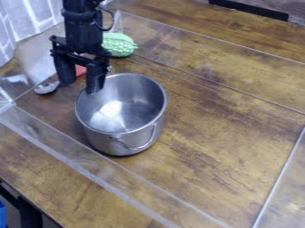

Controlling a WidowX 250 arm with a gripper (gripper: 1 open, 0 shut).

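My black gripper [78,71] hangs at the upper left, just above and at the left rim of a large steel pot [121,116]. Its two fingers are spread apart, and I see nothing held between them. The pot stands upright and empty, left of centre, with its handle on the near side. Behind the gripper, partly hidden, lie a spoon with a red handle and a metal head [46,87], and a pale green vegetable-like object [120,43].
The wooden tabletop [215,151] is clear on the right. Clear panels edge the front left and right, and a pale crumpled sheet [24,49] lies at the far left.
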